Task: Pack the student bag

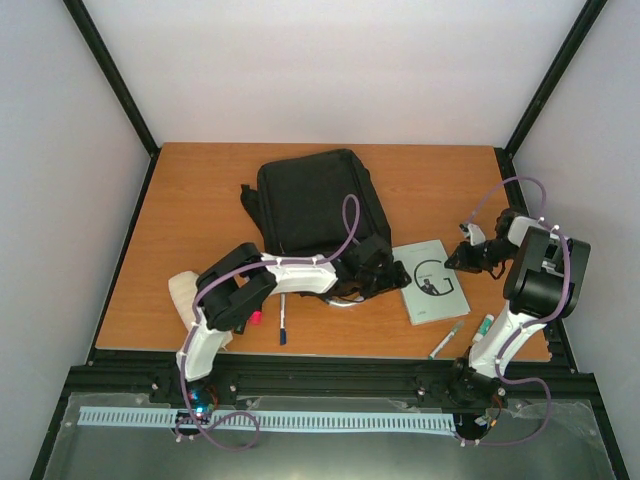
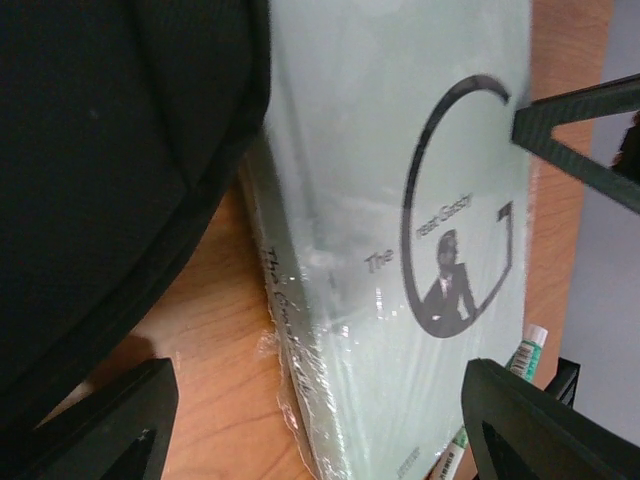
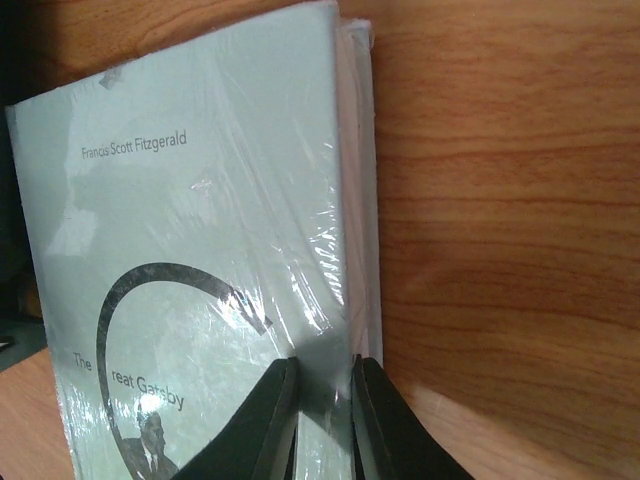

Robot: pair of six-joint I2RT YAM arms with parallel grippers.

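Note:
The black bag (image 1: 315, 200) lies on the table with its near part hidden under the left arm. Just right of it is a pale grey-green book (image 1: 435, 295), wrapped in clear film; its cover (image 3: 200, 230) reads Gatsby. At the book's right edge my right gripper is shut on it, one finger (image 3: 280, 390) over the cover and the other against the side. My left gripper (image 1: 405, 275) hovers by the book's left edge, its fingers (image 2: 520, 425) spread wide. Between those fingers the left wrist view shows the spine (image 2: 290, 330) and bare table, nothing held.
A white pen (image 1: 446, 340) and a green-and-white tube (image 1: 482, 328) lie near the front right. Toward the front left are a marker (image 1: 283, 322), a red item (image 1: 256, 317) and a beige object (image 1: 184, 292). Clear table stretches behind the book.

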